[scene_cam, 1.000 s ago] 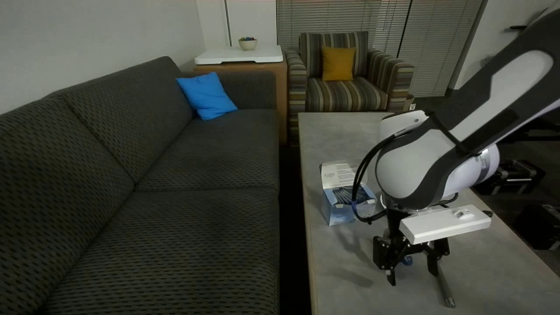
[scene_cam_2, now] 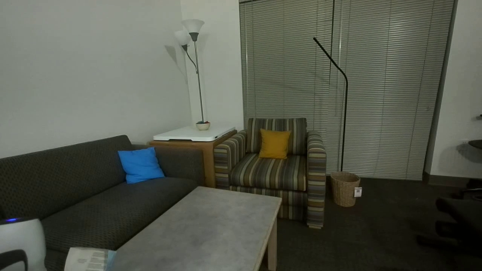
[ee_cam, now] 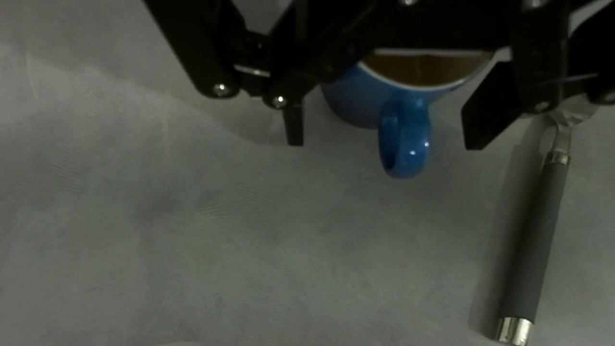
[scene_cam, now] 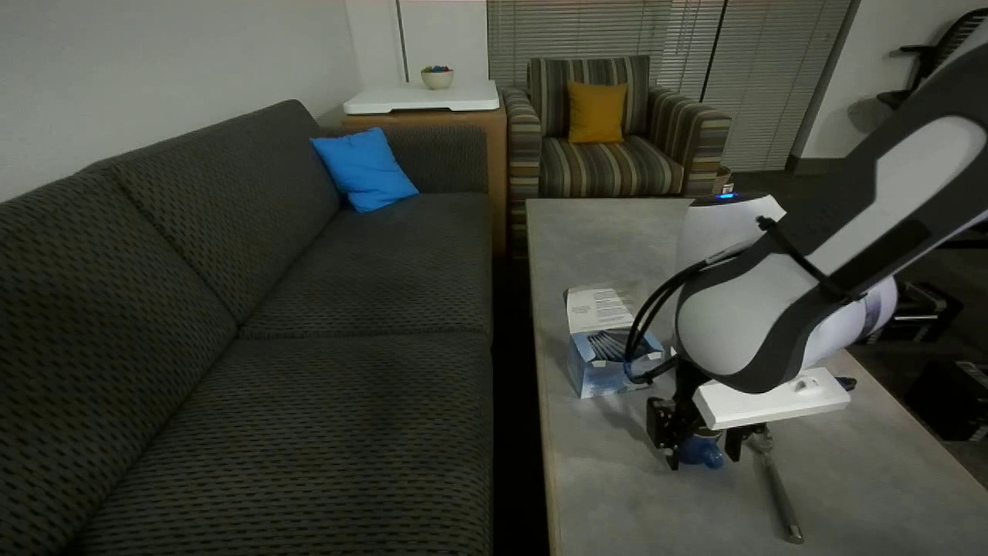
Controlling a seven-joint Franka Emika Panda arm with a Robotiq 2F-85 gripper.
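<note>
A blue mug (ee_cam: 360, 98) with brown inside stands on the grey table, its handle (ee_cam: 412, 147) pointing toward the bottom of the wrist view. My gripper is partly open, with one finger on each side of the mug. Gaps show between the mug and both fingertips, and the gripper body hides the mug's far side. In exterior view 1 the gripper (scene_cam: 704, 455) reaches down around the blue mug (scene_cam: 701, 449), low over the table.
A grey-handled utensil (ee_cam: 536, 242) lies just right of the mug, its metal head partly under the right finger. An open light-blue box (scene_cam: 607, 366) stands behind and left of the gripper. The table's front left (scene_cam: 602, 491) is clear.
The gripper has moved back and a little left, and its fingers look closer together. More of the blue mug shows between them. The mug, box and utensil appear to be where they were.
</note>
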